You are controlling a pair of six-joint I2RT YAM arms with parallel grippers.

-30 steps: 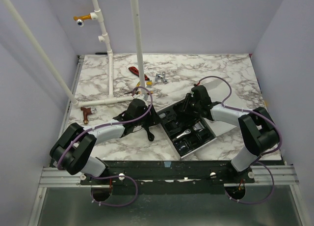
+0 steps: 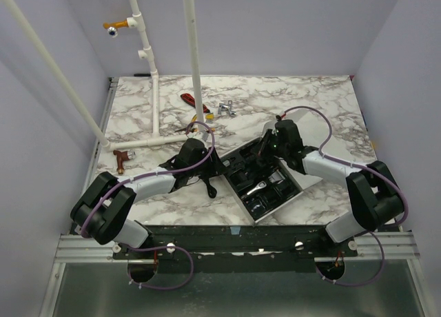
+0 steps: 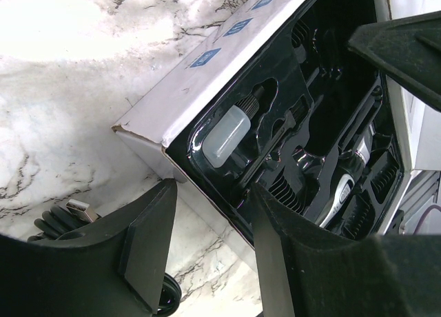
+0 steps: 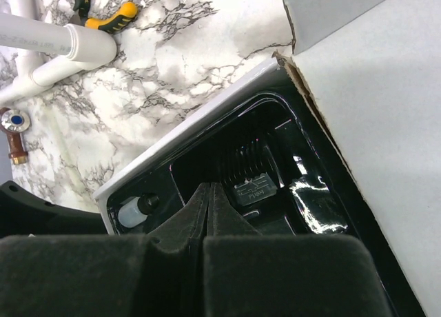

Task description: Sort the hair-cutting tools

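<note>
A black moulded tool tray in a cardboard box [image 2: 275, 207] lies between my arms, holding combs [image 3: 282, 189], a clipper [image 3: 341, 193] and a small oil bottle [image 3: 227, 131]. My left gripper [image 2: 218, 164] stands open at the box's near left corner, nothing between its fingers. My right gripper [image 2: 264, 149] is shut, empty, over the tray's upper compartment with a comb-shaped recess [image 4: 244, 165]. A black coiled cable [image 3: 169, 293] lies on the marble beside the box, partly hidden by my left fingers.
White pipes [image 2: 156, 103] stand at the left and back. Pliers [image 4: 110, 21], a chrome fitting [image 2: 226, 109] and a brown faucet [image 2: 122, 162] lie on the marble [image 2: 303, 89]. The white lid [image 4: 386, 138] is at the right. The back right is clear.
My right gripper has closed over the tray and its arm has shifted slightly to the right. My left arm stays where it was.
</note>
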